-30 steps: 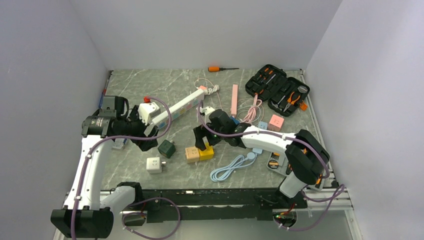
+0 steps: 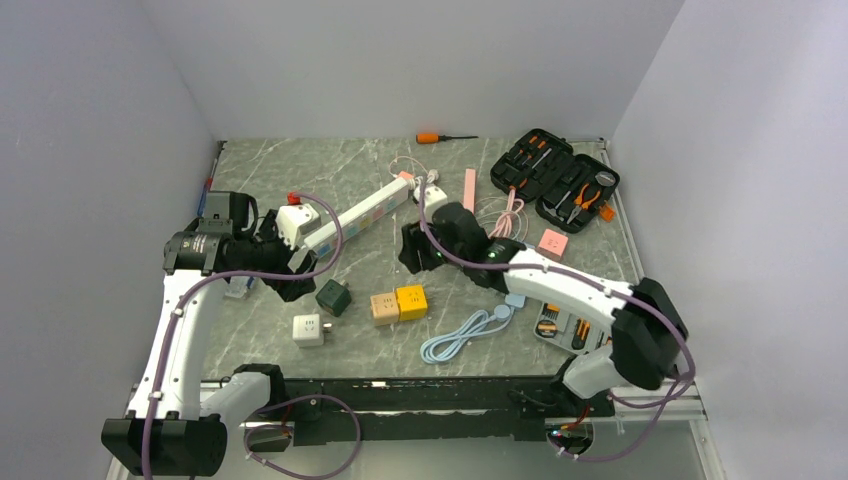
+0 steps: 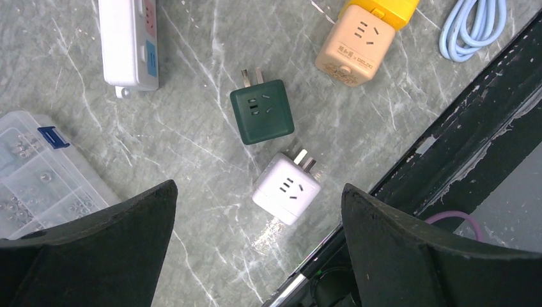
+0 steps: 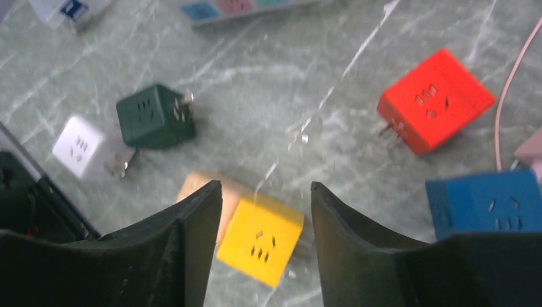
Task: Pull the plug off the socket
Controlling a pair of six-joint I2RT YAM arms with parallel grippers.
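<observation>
A yellow block [image 2: 411, 302] and a tan socket block [image 2: 384, 308] sit against each other on the table; whether prongs join them is hidden. My right gripper [image 2: 422, 250] is raised behind the yellow block, its fingers parted and empty. In the right wrist view, the yellow block [image 4: 261, 240] shows beyond and below the gap between the fingers, partly covering the tan block [image 4: 198, 185]. At the left, my left gripper [image 2: 300, 280] hangs open and empty over the table. Below it, the left wrist view shows a green plug [image 3: 262, 112] and a white plug [image 3: 286, 188], apart from each other.
A long white power strip [image 2: 365, 215] lies behind the grippers. Red [image 4: 436, 101] and blue [image 4: 484, 200] blocks appear in the right wrist view. A coiled blue cable [image 2: 465, 335] and an open tool case [image 2: 555, 178] lie to the right.
My right gripper was down at the yellow block and has moved up and away toward the back right. Both blocks look unmoved, and the left arm has stayed still.
</observation>
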